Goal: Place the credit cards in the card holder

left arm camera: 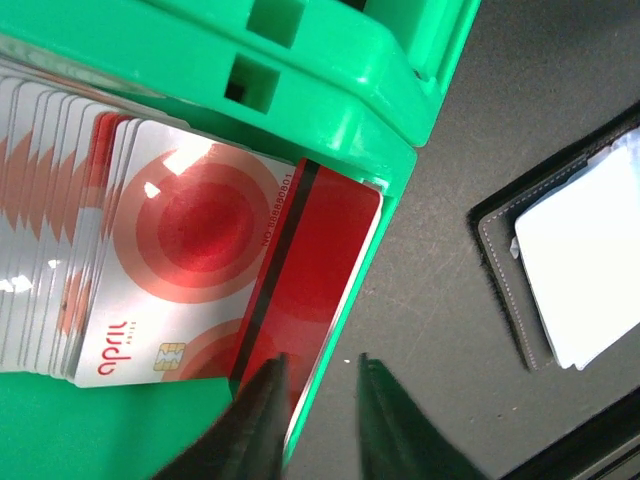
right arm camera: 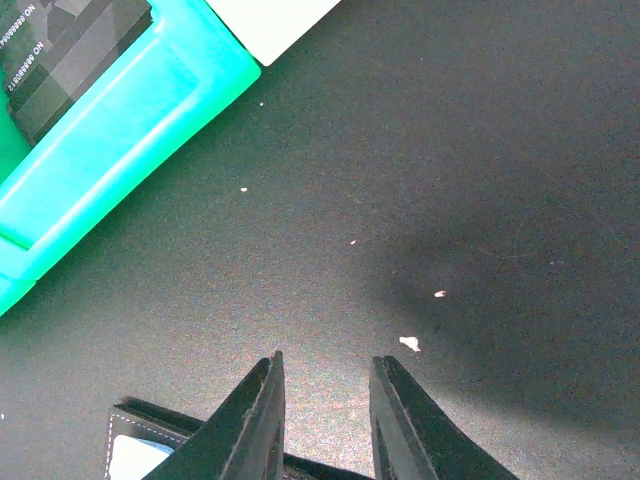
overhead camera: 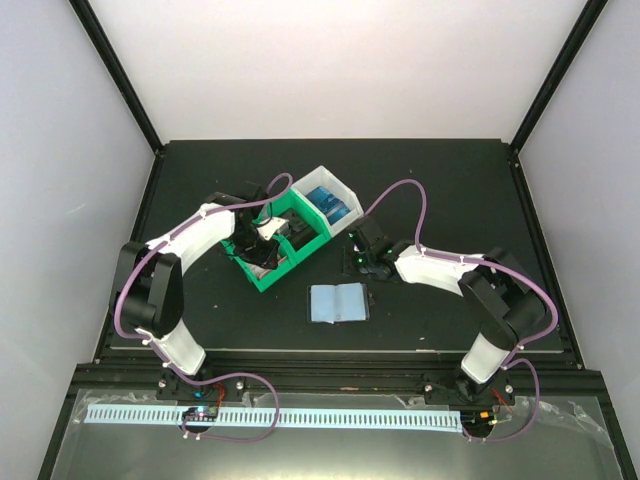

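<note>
Several credit cards stand in a leaning row inside the green box (left arm camera: 300, 75) in the left wrist view. A white card with red circles (left arm camera: 205, 225) and, at the end against the wall, a red card with a black stripe (left arm camera: 310, 260) show their faces. My left gripper is open just over the red card's end and the box wall, nothing between its fingers. The card holder (overhead camera: 338, 303) lies spread flat on the table, its clear sleeves facing up. My right gripper is open above bare table beside the holder (right arm camera: 140, 456), also empty.
A white bin (overhead camera: 345, 193) with blue items adjoins the green box at the back right. Another compartment holds dark cards (right arm camera: 75, 50). Black table around the holder is clear.
</note>
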